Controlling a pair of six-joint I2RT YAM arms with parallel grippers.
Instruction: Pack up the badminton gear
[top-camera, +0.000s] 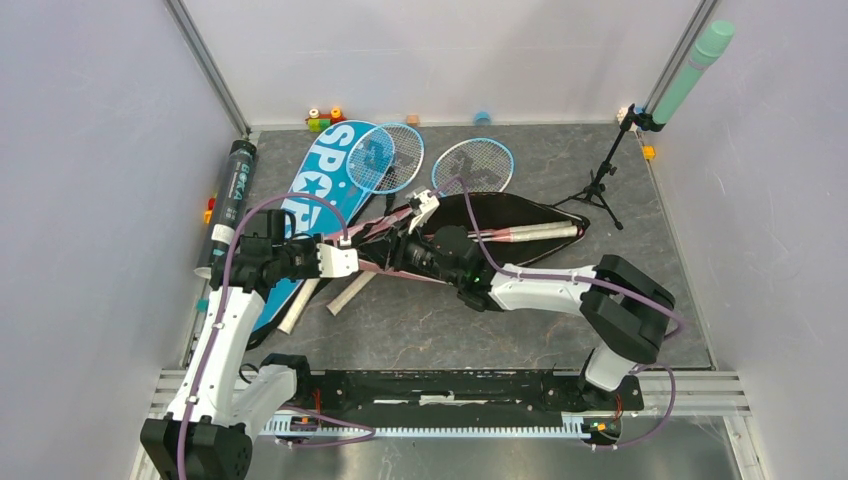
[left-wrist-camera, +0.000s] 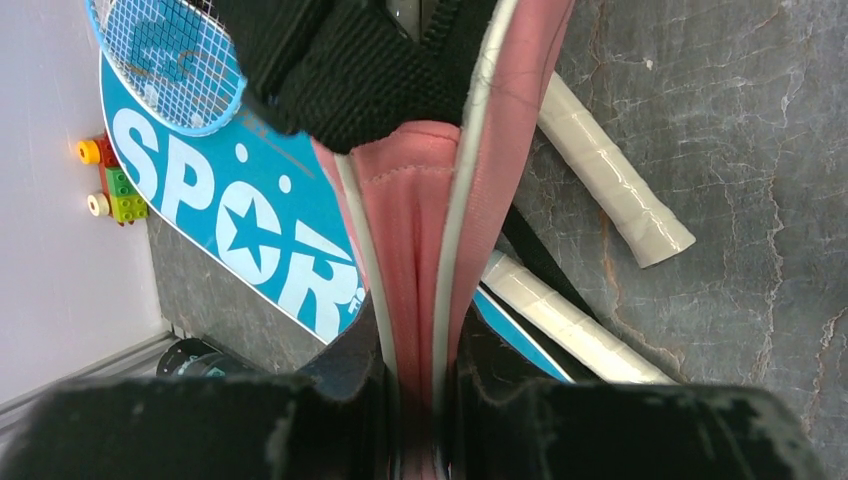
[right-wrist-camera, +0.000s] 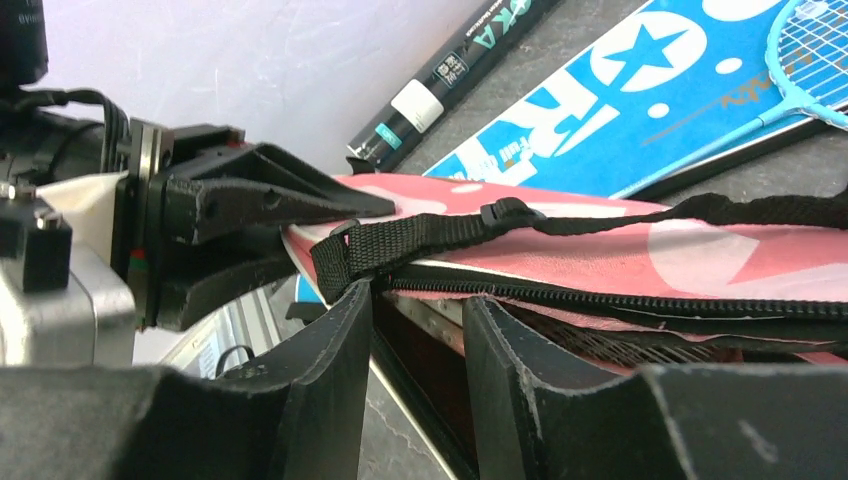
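A pink racket bag (right-wrist-camera: 600, 235) with a black zipper (right-wrist-camera: 640, 305) and a black strap (right-wrist-camera: 420, 238) lies unzipped. Its dark interior (top-camera: 510, 212) shows pale racket handles (top-camera: 545, 232) at the right. My left gripper is shut on the bag's narrow pink end. Over the zipper edge near that end, my right gripper stands part open, with a gap between its fingertips. The zipper edge and strap run just beyond those tips; whether the bag's edge lies between them is unclear. The zipper pull cannot be made out.
A blue racket cover (top-camera: 315, 180) and two blue rackets, one on the cover (top-camera: 385, 158) and one beside it (top-camera: 474, 165), lie behind. A black tube (top-camera: 232, 195) rests at the left wall. A tripod (top-camera: 603, 175) stands right. In front, at the left, two pale racket handles stick out from under the bag; the rest of the floor there is clear.
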